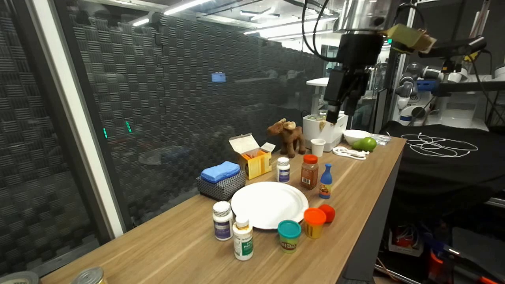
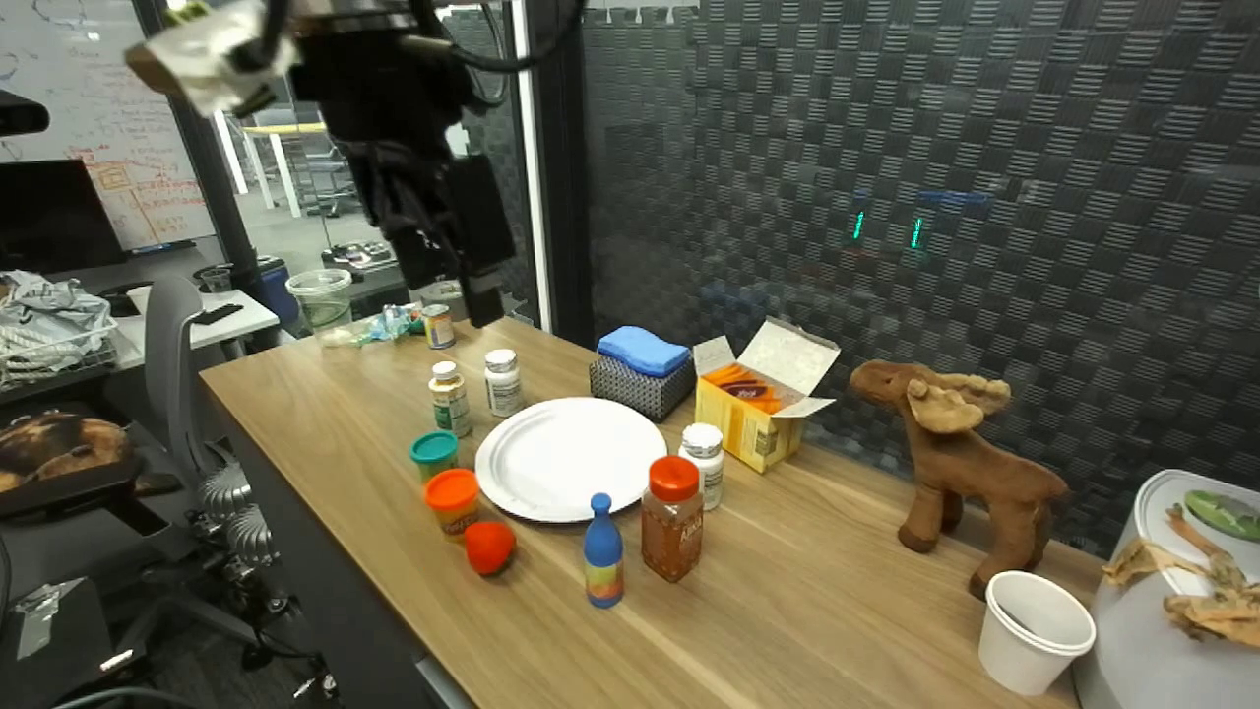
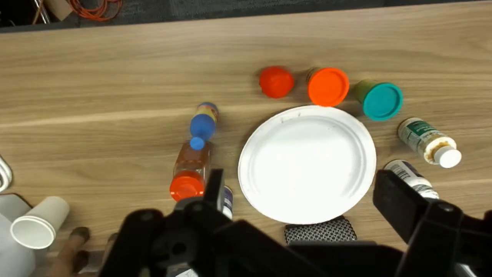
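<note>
My gripper hangs open high over the counter, nothing between its fingers. The wrist view looks down on a white plate (image 3: 307, 161), empty, lying between and beyond the two fingers. A red ball-like object (image 3: 276, 82), an orange-lidded tub (image 3: 328, 87) and a teal-lidded tub (image 3: 383, 101) line the plate's outer side. Left of it in that view stand a blue bottle (image 3: 203, 124) and a red-capped spice jar (image 3: 187, 182). A white bottle with a green label (image 3: 422, 136) and a white pill bottle (image 3: 411, 177) are to the right.
A blue sponge (image 2: 644, 350) rests on a dark woven box (image 2: 640, 388). An open yellow box (image 2: 750, 431), another pill bottle (image 2: 704, 463), a plush moose (image 2: 969, 467) and paper cups (image 2: 1035, 632) stand along the window side. Bare counter runs along the open edge.
</note>
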